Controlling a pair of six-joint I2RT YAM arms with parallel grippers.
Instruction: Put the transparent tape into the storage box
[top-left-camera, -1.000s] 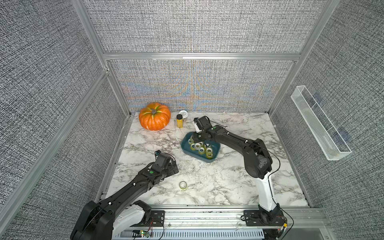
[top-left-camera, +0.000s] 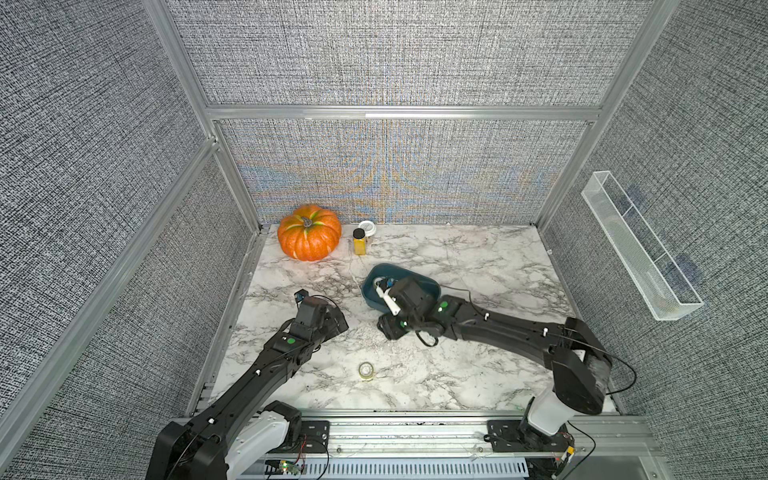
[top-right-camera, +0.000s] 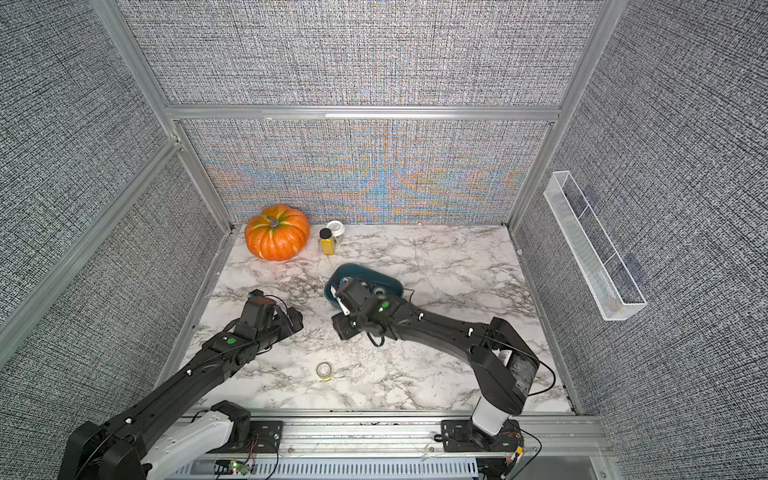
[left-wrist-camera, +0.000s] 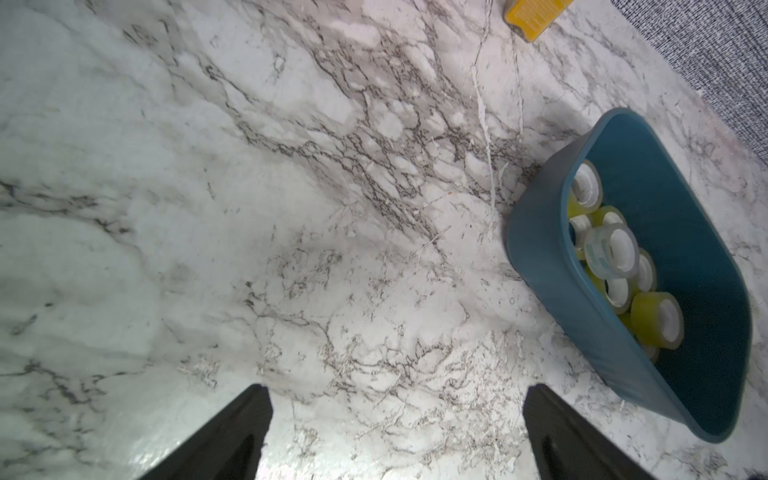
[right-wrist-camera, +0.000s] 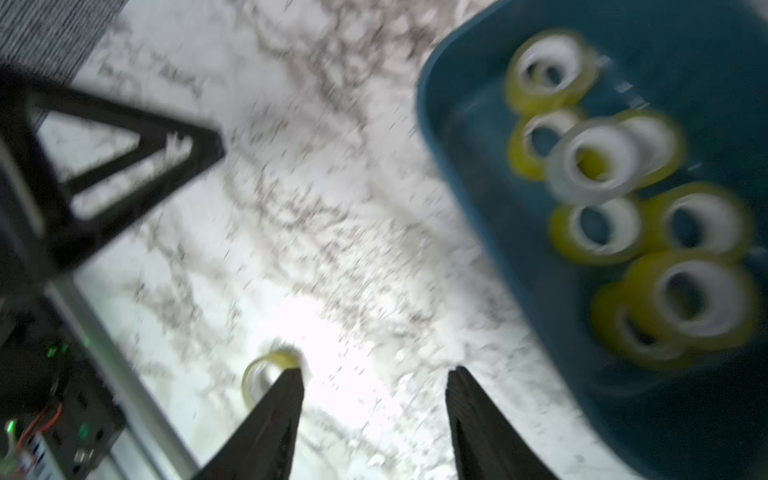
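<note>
A loose roll of transparent tape (top-left-camera: 365, 370) lies on the marble table at the front middle, also visible at lower left in the right wrist view (right-wrist-camera: 272, 376). The teal storage box (left-wrist-camera: 704, 240), holding several tape rolls, stands at the middle. My right gripper hangs open over the table beside the box, front side, nothing between its fingers, partly hiding the box in the top views. My left gripper stands open over bare table left of the box, empty.
An orange pumpkin (top-left-camera: 309, 233), a yellow bottle (top-left-camera: 359, 245) and a white round item (top-right-camera: 336, 228) stand at the back left. A white wire basket (top-right-camera: 596, 244) hangs on the right wall. The back right is clear.
My right arm has come forward from the back of the box to its front side. My left arm has shifted slightly toward the back. The loose roll is unmoved.
</note>
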